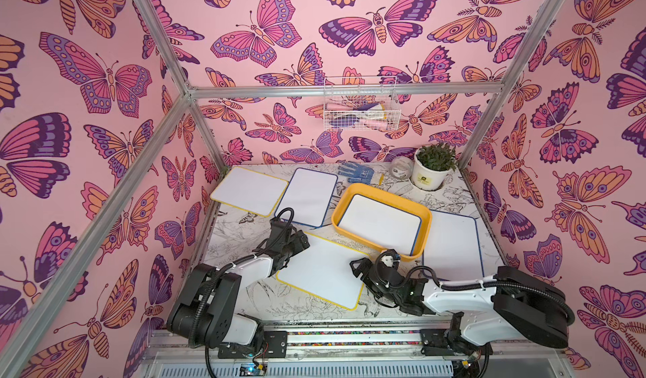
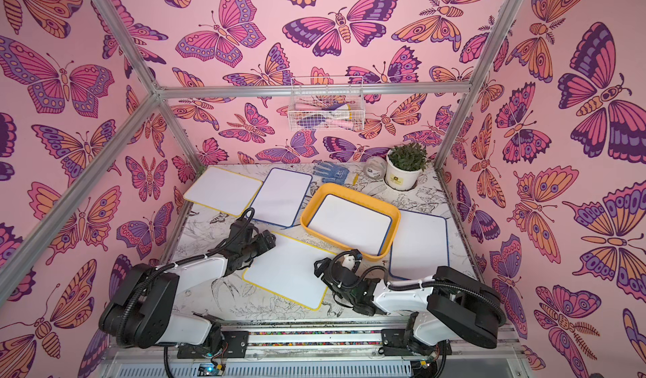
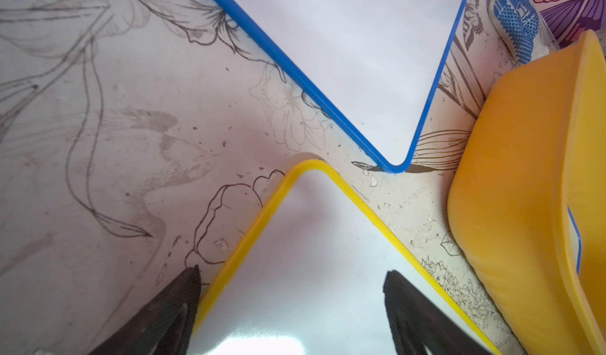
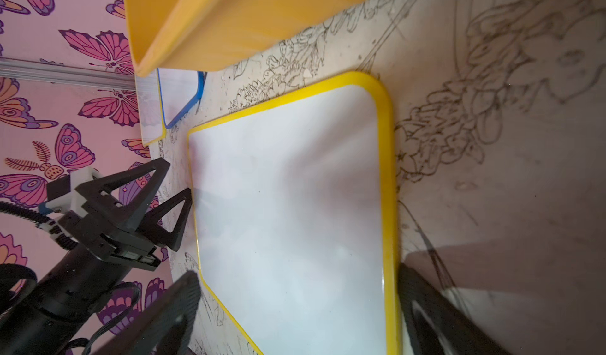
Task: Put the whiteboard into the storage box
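A yellow-edged whiteboard [image 1: 323,270] lies flat on the table in front of the yellow storage box [image 1: 426,240]. In the box rests a blue-edged whiteboard [image 1: 380,223]. My left gripper is open above the left end of the yellow-edged board, its blurred fingers [image 3: 170,310] on either side of a corner. Over the right end, my right gripper also stands open; one finger [image 4: 435,317] is close by the yellow edge, the other over toward the far side. Whether either finger touches the board I cannot tell.
At the back left lie another yellow-edged board [image 1: 249,189] and a blue-edged board [image 1: 307,196]. A further blue-edged board [image 1: 452,243] lies right of the box. Behind are a blue glove [image 1: 355,172], a tape roll [image 1: 401,168] and a potted plant [image 1: 434,166].
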